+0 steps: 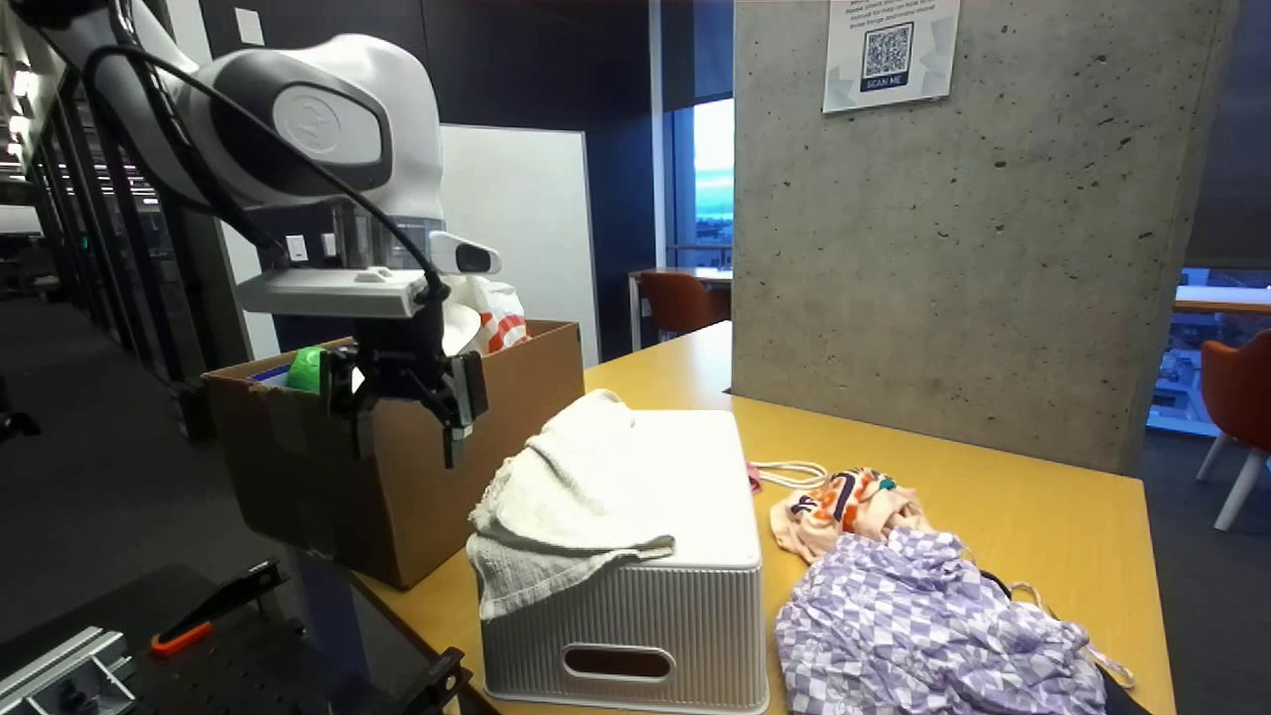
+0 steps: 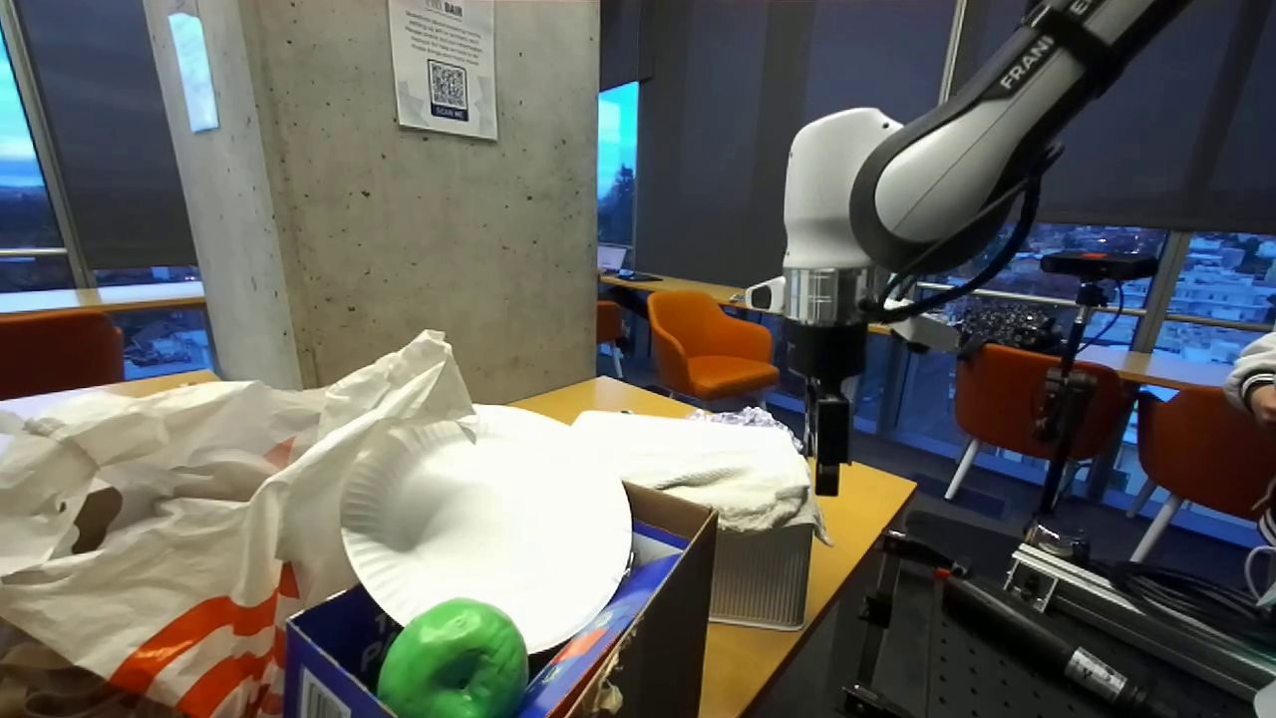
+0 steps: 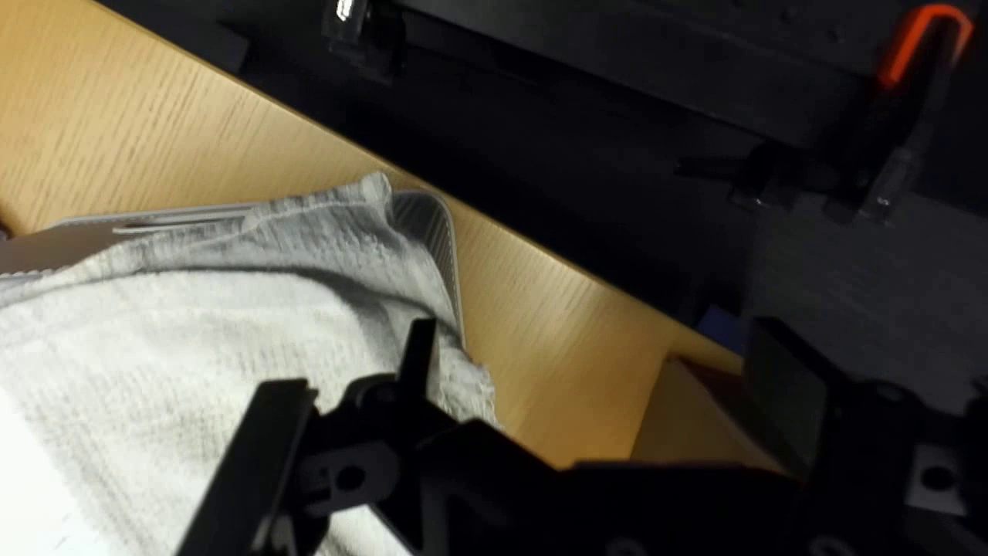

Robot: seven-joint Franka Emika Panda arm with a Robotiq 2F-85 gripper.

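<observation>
My gripper (image 1: 405, 439) hangs in the air in front of the cardboard box, to the left of the white bin, as exterior view 1 has it. Its two fingers stand wide apart and nothing is between them. A whitish towel (image 1: 572, 495) lies crumpled over the left part of the white bin (image 1: 703, 500), one end draped down the ribbed front. In the wrist view the towel (image 3: 204, 343) spreads at the lower left, under and beside one finger, and the gripper spans bare table edge. Exterior view 2 shows the gripper (image 2: 827, 461) from the side, close to the towel's hanging edge.
The cardboard box (image 1: 477, 453) holds a white bag (image 2: 239, 503), a paper plate (image 2: 514, 515) and a green ring (image 2: 455, 664). Purple checked cloth (image 1: 929, 626) and peach patterned cloth (image 1: 846, 512) lie right of the bin. Behind them the table (image 1: 1013, 500) is clear.
</observation>
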